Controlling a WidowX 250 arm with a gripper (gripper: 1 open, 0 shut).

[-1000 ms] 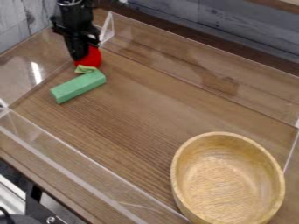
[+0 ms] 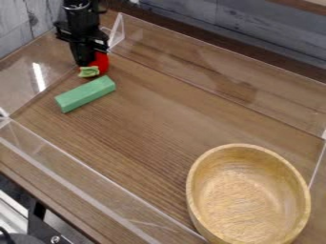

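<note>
The black gripper (image 2: 90,55) is at the upper left of the camera view, over a small red object (image 2: 98,63) with a pale green piece (image 2: 90,71) at its front left. The red object is partly hidden by the gripper; whether the fingers touch or hold it cannot be told. A green rectangular block (image 2: 86,94) lies on the wooden surface just in front of them.
A wide pale yellow round bowl (image 2: 249,167) sits at the lower right. The middle and upper right of the wooden table (image 2: 192,86) are clear. A clear wall or rail runs along the left edge.
The gripper and the red object with the pale green piece have shifted slightly left. The green block appears unmoved.
</note>
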